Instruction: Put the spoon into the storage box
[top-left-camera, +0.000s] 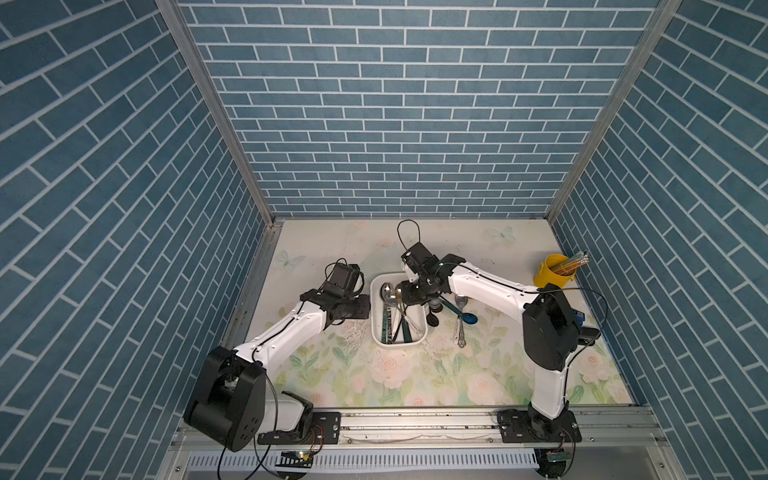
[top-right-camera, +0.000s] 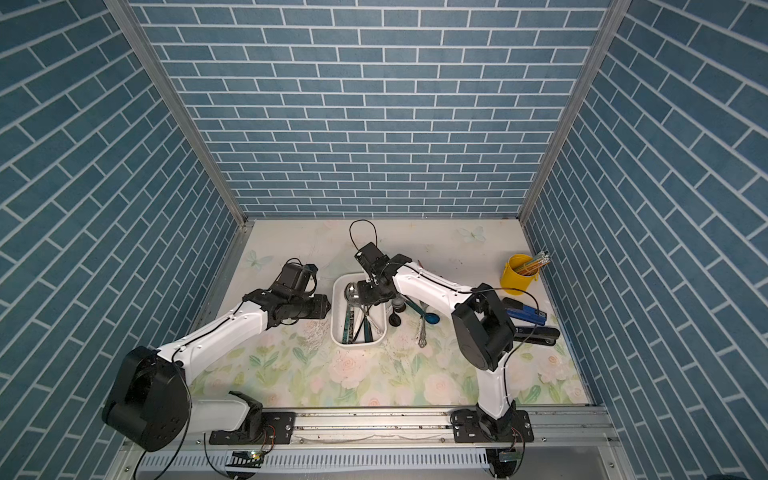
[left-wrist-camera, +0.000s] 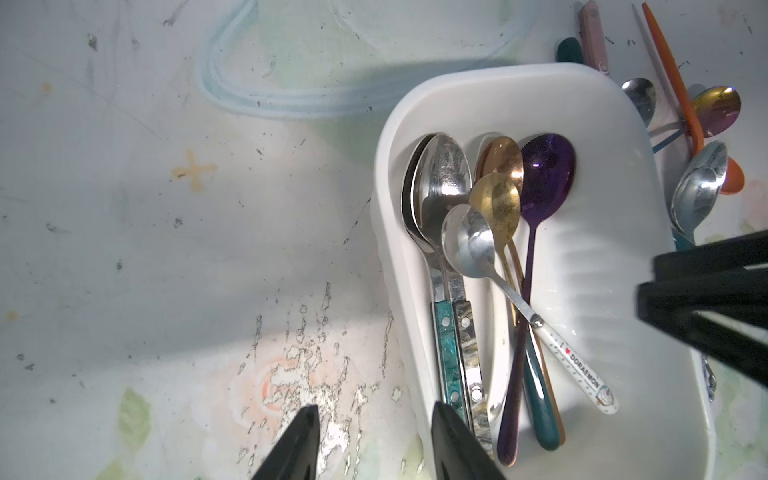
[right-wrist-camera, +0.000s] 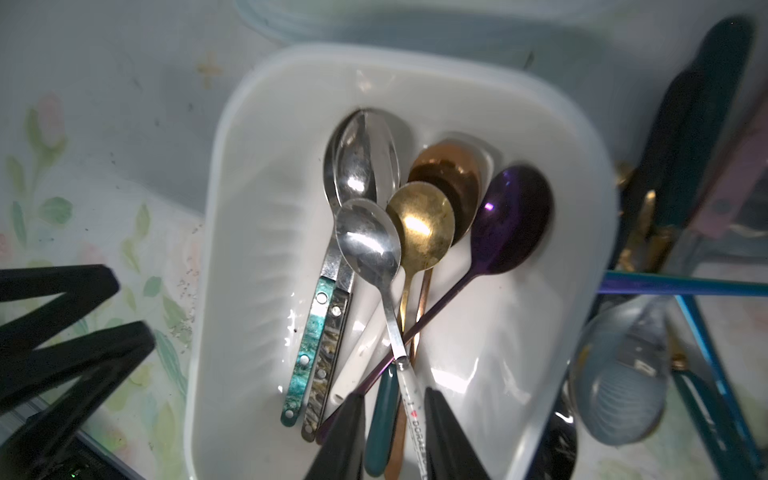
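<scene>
The white storage box (right-wrist-camera: 204, 360) holds several spoons lying handles toward the front. On top of the pile, in the right wrist view, lies a silver spoon (right-wrist-camera: 369, 240) with a printed white handle, crossing a purple spoon (right-wrist-camera: 512, 220). My right gripper is open over the right side of the box, toward the back; the printed handle shows between its fingers in that view, not gripped. At the box's left side, above the table, my left gripper stands part open with nothing between its fingers. The box's front end runs out of both wrist views.
Right of the box lie more pieces, among them a blue spoon (top-left-camera: 469, 318), an ornate silver one (top-left-camera: 461, 334) and a clear-looking spoon (right-wrist-camera: 622, 384). A yellow cup (top-left-camera: 552, 272) stands at the far right. Table left of the box is clear.
</scene>
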